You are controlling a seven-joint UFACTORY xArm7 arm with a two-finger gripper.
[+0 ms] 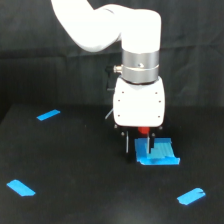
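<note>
My gripper (pixel 139 150) points straight down under the white wrist, low over the black table. One dark finger stands left of the blue taped patch (pixel 165 160), the other in front of it. A small red thing (pixel 143 131) shows just below the white wrist, behind or between the fingers. Most of it is hidden, so its shape and whether the fingers touch it cannot be made out. How far apart the fingers stand is also unclear.
Strips of blue tape lie flat at the far left (pixel 48 115), near left (pixel 20 188) and near right (pixel 191 196). The black table (pixel 75 160) is otherwise bare to the left and in front. A dark curtain (pixel 50 60) hangs behind.
</note>
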